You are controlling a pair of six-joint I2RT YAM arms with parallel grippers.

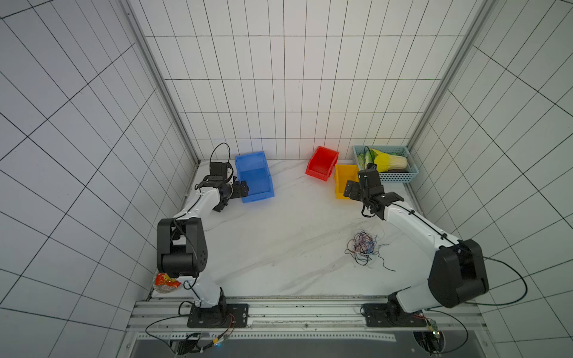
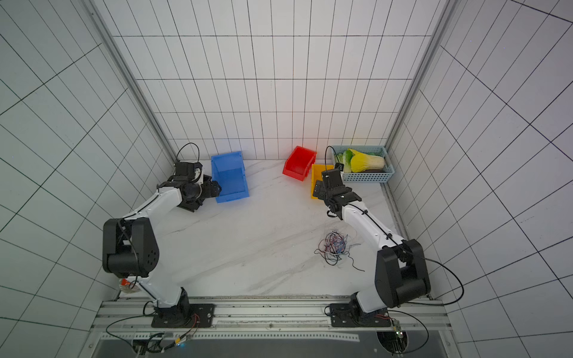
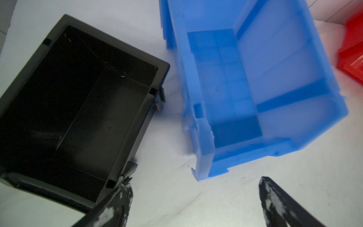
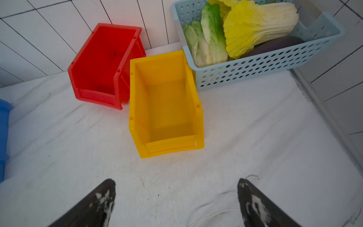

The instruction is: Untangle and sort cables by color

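Note:
A tangle of thin multicolored cables (image 1: 364,247) lies on the front right of the table. Empty bins stand at the back: black (image 3: 94,109), blue (image 1: 255,177), red (image 1: 322,162) and yellow (image 4: 168,106). My left gripper hangs open above the front edge of the black and blue bins, with nothing between its fingers. My right gripper is open and empty over the table near the yellow bin, behind the cable pile. Pale thin strands show beneath it in the right wrist view.
A light blue basket (image 1: 388,177) of vegetables stands at the back right corner, against the yellow bin. Tiled walls close in the back and sides. The middle of the table (image 1: 280,238) is clear.

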